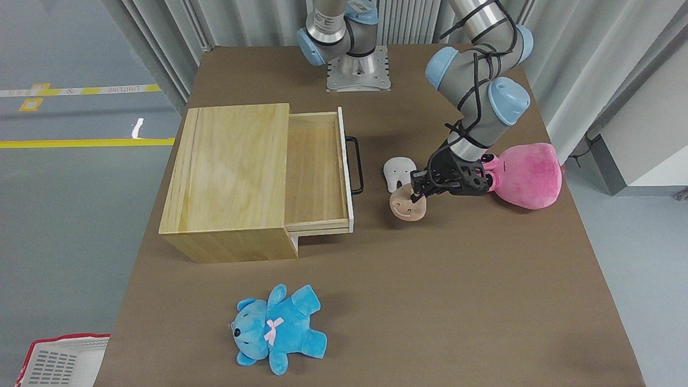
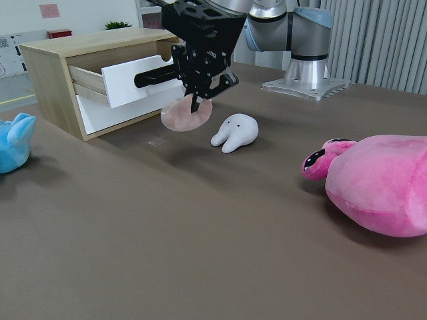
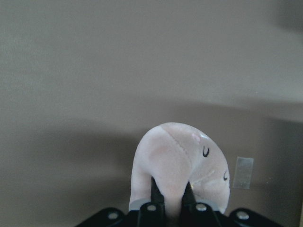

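Note:
A round beige-pink plush (image 1: 404,209) with a stitched face hangs from my gripper (image 1: 416,192), which is shut on it just right of the open drawer. In the left view it is off the table, a pink disc (image 2: 179,117) under my black gripper. In the wrist view its fabric (image 3: 165,156) bunches between the dark fingers. A white plush (image 1: 398,169) with long ears lies on the table behind it.
A wooden cabinet (image 1: 222,174) has its drawer (image 1: 316,171) pulled out, empty. A pink plush (image 1: 529,177) lies at right, a blue bear (image 1: 290,329) at front. My arm's base (image 1: 358,80) stands at back. Front right of table is clear.

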